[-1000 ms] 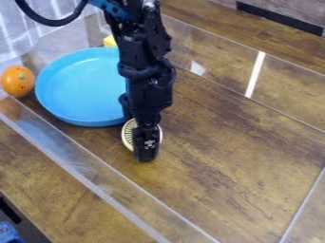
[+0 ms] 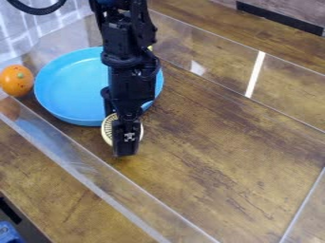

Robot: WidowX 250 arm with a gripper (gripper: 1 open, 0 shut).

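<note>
My black gripper (image 2: 124,134) is low over the wooden table, just in front of a blue bowl or plate (image 2: 64,90), at a small round cream, ridged item (image 2: 110,127). The gripper covers much of that item, and I cannot tell whether its fingers touch it.
An orange fruit (image 2: 15,81) sits left of the blue dish. A yellow object is partly hidden behind the arm. Clear plastic barriers run along the left and back. The wooden surface (image 2: 222,161) to the right is clear.
The gripper and the cream item have shifted left and slightly up in the view, closer to the blue dish.
</note>
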